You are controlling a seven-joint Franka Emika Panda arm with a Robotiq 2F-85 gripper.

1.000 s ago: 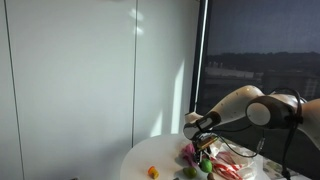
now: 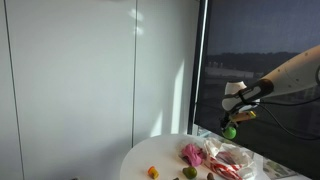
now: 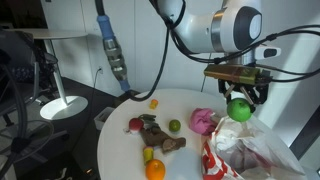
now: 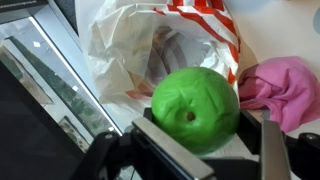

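Observation:
A round green fruit (image 4: 196, 110) is in the air above the white and red plastic bag (image 4: 150, 50), right at the fingertips of my gripper. In the wrist view the fingers stand wide apart, with the fruit held between them. Exterior view 2 has the green fruit (image 3: 250, 107) just under my gripper (image 3: 246, 88), over the crumpled bag (image 3: 240, 145). From exterior view 1, the fruit (image 2: 229, 132) hangs above the table's right side.
Beside the bag lies a pink cloth (image 3: 204, 121). Across the white round table (image 3: 115, 150) are an orange (image 3: 155, 170), a yellow item (image 3: 148, 154), brown pieces (image 3: 157, 137), a green item (image 3: 175, 126) and a red one (image 3: 135, 124). The left part of the table is mostly clear.
The arm has risen from beside the pink cloth and swung right in exterior view 1. The green fruit has come up from the table with it, to above the bag.

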